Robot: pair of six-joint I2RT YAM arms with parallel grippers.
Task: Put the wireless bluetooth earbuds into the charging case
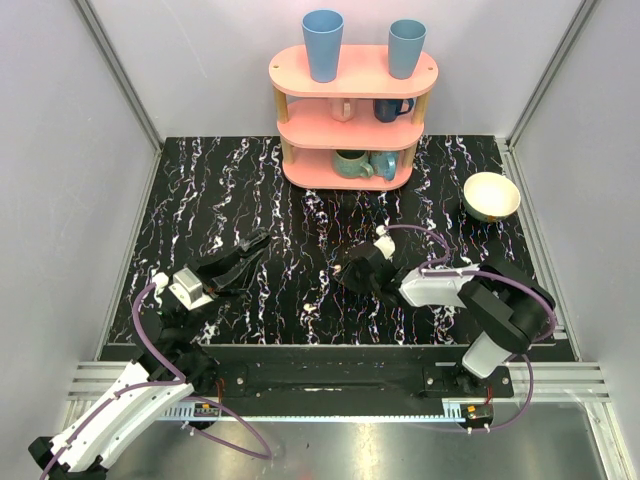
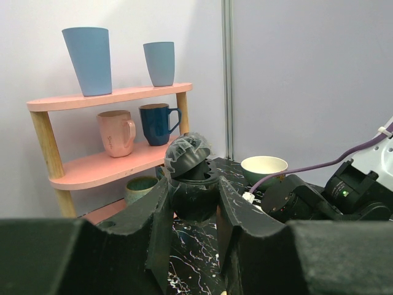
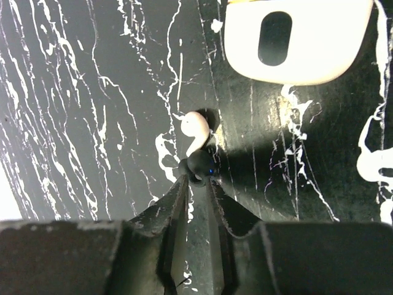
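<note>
In the left wrist view, a dark rounded object [image 2: 194, 200], apparently the charging case, is pinched in my left gripper. Its greyish round lid [image 2: 186, 155] stands tilted open. The top view has this left gripper [image 1: 259, 243] raised at the left. Low over the table, my right gripper has its fingertips parted by a narrow gap. A small black earbud [image 3: 201, 163] with a tiny blue light lies right at those tips, touching or nearly touching them. A cream piece [image 3: 195, 125] sits just beyond it.
A larger cream piece with a dark oval opening [image 3: 319, 46] lies nearby. Another small cream piece [image 1: 310, 307] rests on the marbled table. The pink shelf [image 1: 352, 130] with cups stands at the back, a bowl [image 1: 491, 196] at right.
</note>
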